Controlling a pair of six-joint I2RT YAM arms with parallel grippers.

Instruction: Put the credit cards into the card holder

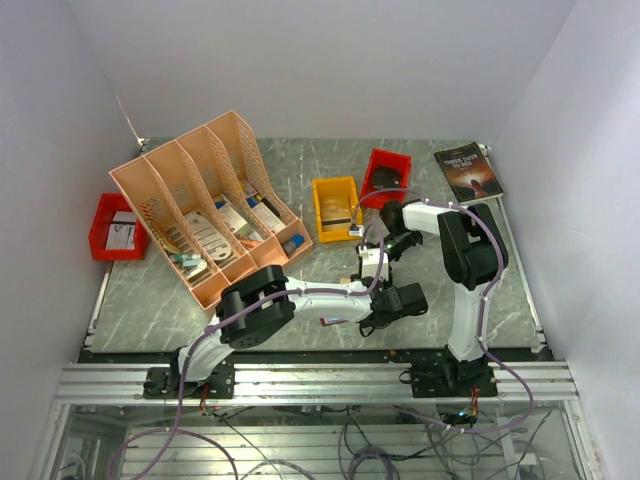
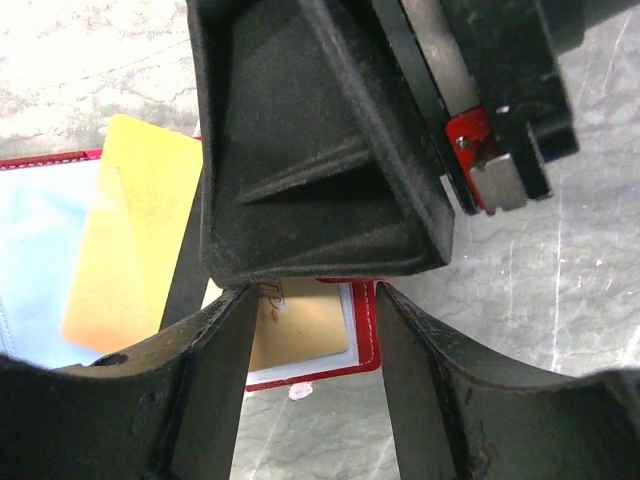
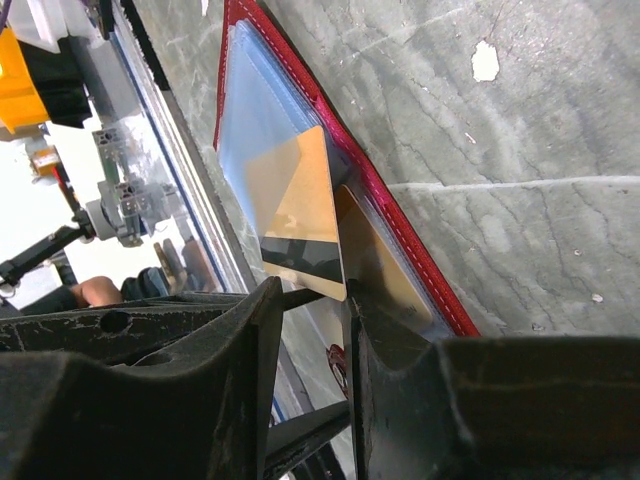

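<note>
The open card holder (image 2: pixel 370 345), with a red edge and clear sleeves, lies on the table. In the top view only a sliver of the holder (image 1: pixel 334 321) shows beside the left arm. A yellow card with a black stripe (image 3: pixel 300 215) stands tilted up from the sleeves, its lower corner near my right gripper's fingertips. The right gripper is open, its fingers a small way apart. My left gripper is open over the holder's edge, with a gold card (image 2: pixel 300 330) in a sleeve visible between its fingers. The right gripper's body hides part of the holder in the left wrist view.
A yellow bin (image 1: pixel 318 210) and a red bin (image 1: pixel 405 165) stand behind the arms. An orange divided rack (image 1: pixel 190 160) fills the left side, with another red bin (image 1: pixel 98 235) beyond it. A book (image 1: pixel 468 172) lies at the back right.
</note>
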